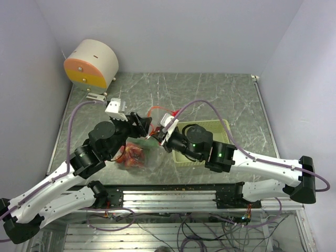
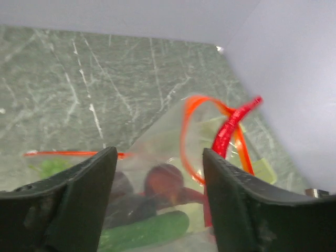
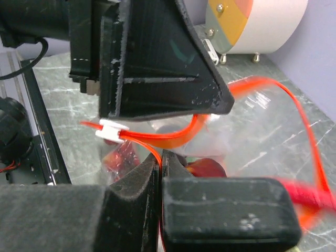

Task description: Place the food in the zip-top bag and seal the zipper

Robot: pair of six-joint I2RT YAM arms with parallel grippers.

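A clear zip bag with an orange zipper (image 3: 302, 113) stands between my grippers, holding vegetables such as a cucumber (image 2: 147, 231) and dark round items (image 2: 160, 184); a red pepper (image 2: 228, 126) pokes up at its opening. My left gripper (image 1: 144, 124) hovers at the bag's mouth, fingers apart. My right gripper is shut on the orange zipper strip, beside the white slider (image 3: 112, 131).
A second bag of red food (image 1: 131, 155) lies front left. A pale green basket (image 1: 223, 134) is at right, partly under my right arm. A white drum-shaped object (image 1: 92, 65) stands back left. The back of the counter is otherwise clear.
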